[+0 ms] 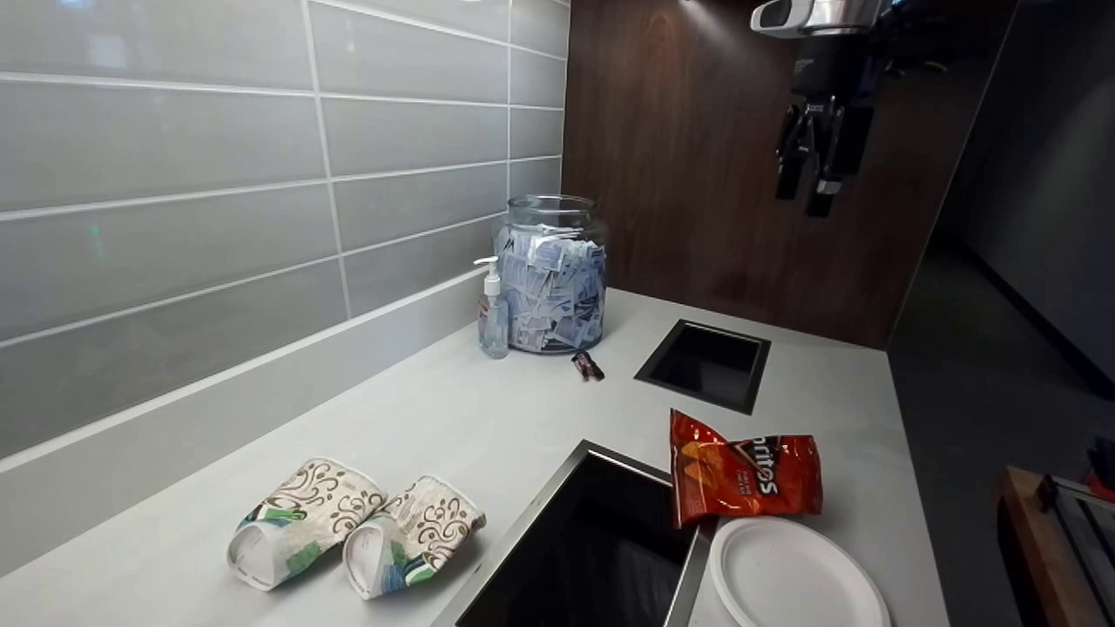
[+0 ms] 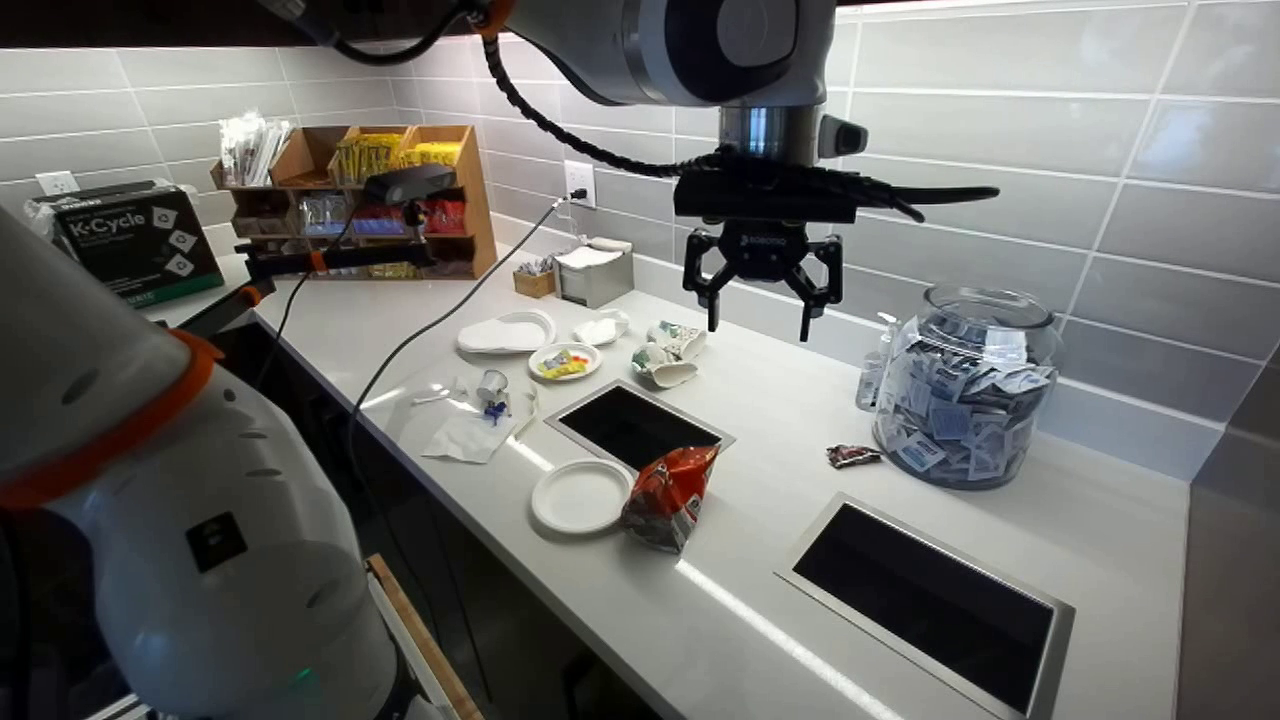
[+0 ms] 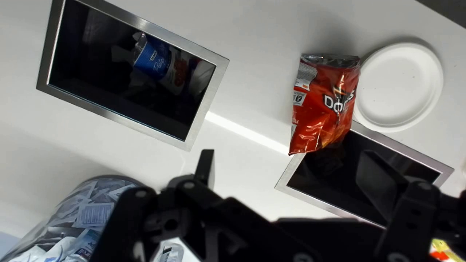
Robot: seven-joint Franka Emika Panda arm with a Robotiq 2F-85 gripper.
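My gripper (image 2: 759, 324) hangs high over the counter, fingers spread open and nothing between them. In exterior view 1 the gripper (image 1: 807, 198) shows at the upper right, in front of the dark wood panel. A red Doritos bag (image 3: 325, 104) lies partly over a corner of one counter opening (image 3: 297, 177), touching the white plate (image 3: 399, 87). Two crumpled patterned paper cups (image 1: 308, 517) lie on their sides near the tiled wall. A small dark wrapper (image 2: 853, 456) rests in front of the glass jar (image 2: 966, 396), which is full of packets.
Another counter opening (image 3: 131, 74) has wrappers down inside it. A pump bottle (image 1: 493, 313) stands beside the jar. Farther along sit a snack rack (image 2: 360, 198), a plate with yellow packets (image 2: 564, 362) and a napkin (image 2: 465, 439). The counter between the two openings is mostly clear.
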